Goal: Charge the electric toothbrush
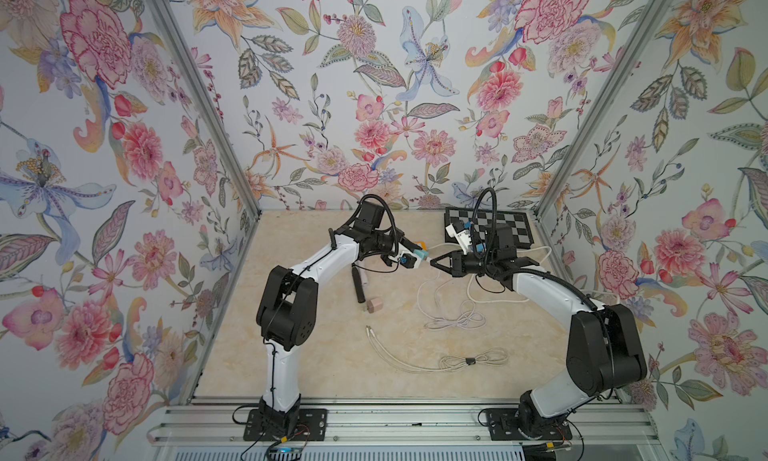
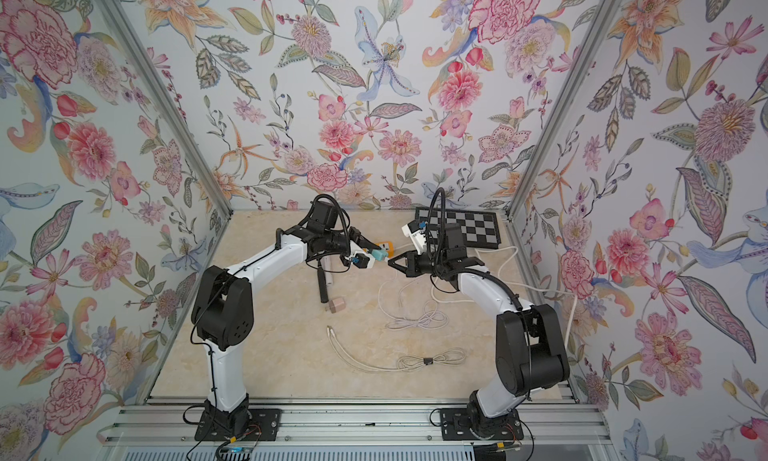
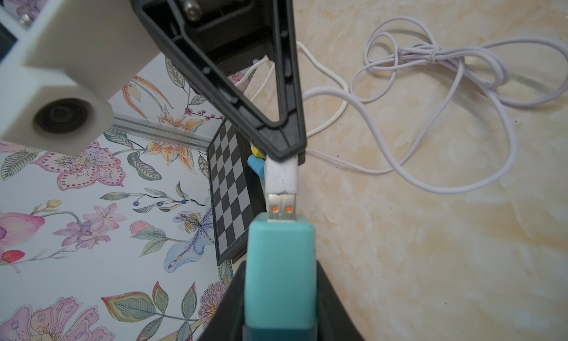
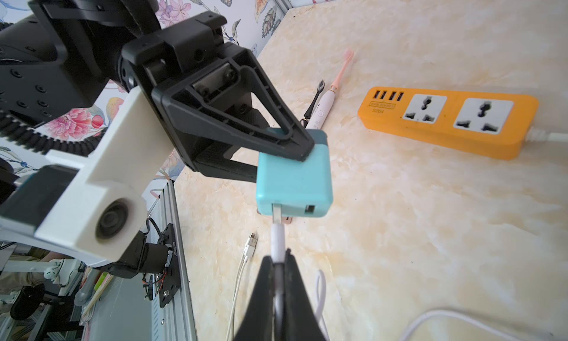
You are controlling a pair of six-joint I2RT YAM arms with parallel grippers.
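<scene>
My left gripper (image 1: 409, 254) is shut on a teal charger block (image 4: 294, 178), held above the table. My right gripper (image 2: 396, 262) is shut on a white USB plug (image 3: 281, 178), whose metal end sits at a port on the charger's face, apparently partly inserted; how deep is hard to tell. The cable trails from the plug. The pink-and-white electric toothbrush (image 4: 323, 104) lies on the table behind, beside a black one (image 4: 310, 109).
An orange power strip (image 4: 443, 119) lies behind the grippers. A checkered board (image 2: 472, 225) stands at the back right. Coiled white cables (image 1: 454, 323) lie across the middle and front; the left front is clear.
</scene>
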